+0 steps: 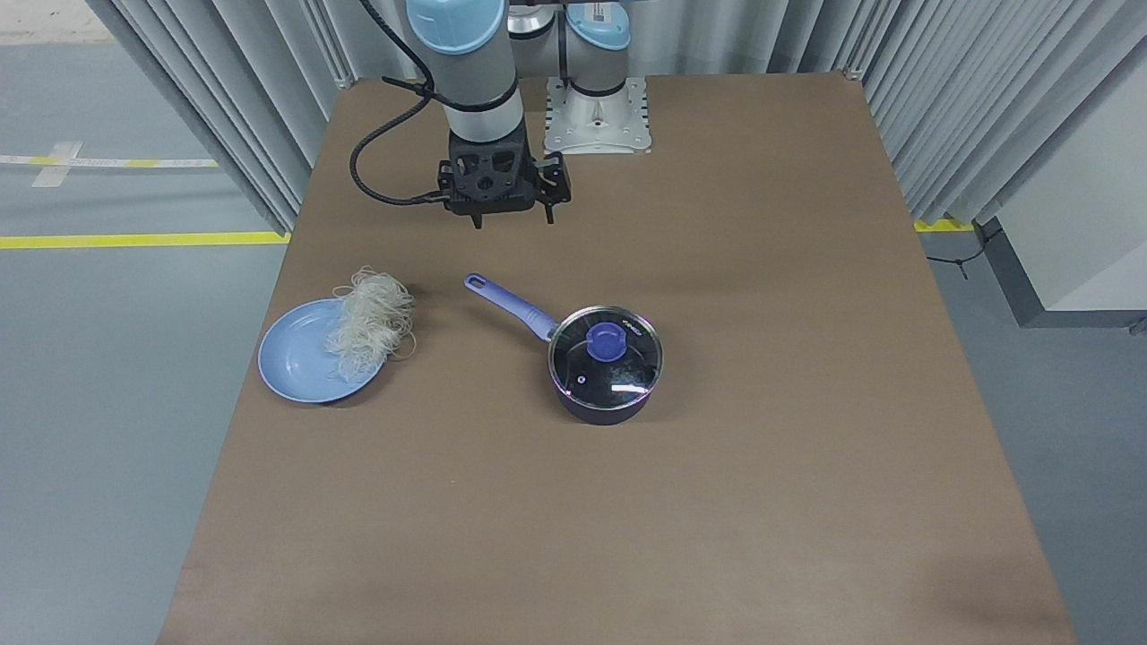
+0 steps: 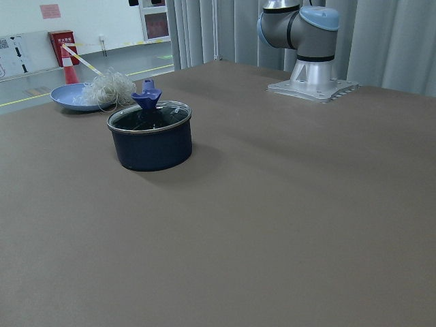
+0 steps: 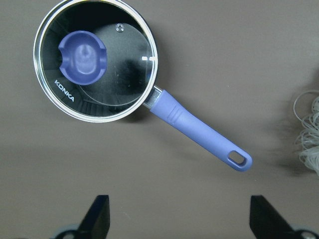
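Note:
A dark saucepan (image 1: 602, 387) with a glass lid, blue knob (image 1: 605, 339) and blue handle (image 1: 512, 303) stands mid-table; the wrist view shows it from above, handle (image 3: 199, 131) pointing lower right. Left of it a blue plate (image 1: 296, 355) carries a tangle of pale noodle-like strands (image 1: 368, 317) spilling over its right side. My gripper (image 1: 513, 220) hangs behind the pan, above the back of the table. Its two fingertips stand wide apart at the bottom of the wrist view, open with nothing between them, short of the handle.
The robot's base plate (image 1: 597, 134) sits at the back edge of the brown table (image 1: 806, 451), with curtains behind. The right half and front of the table are clear.

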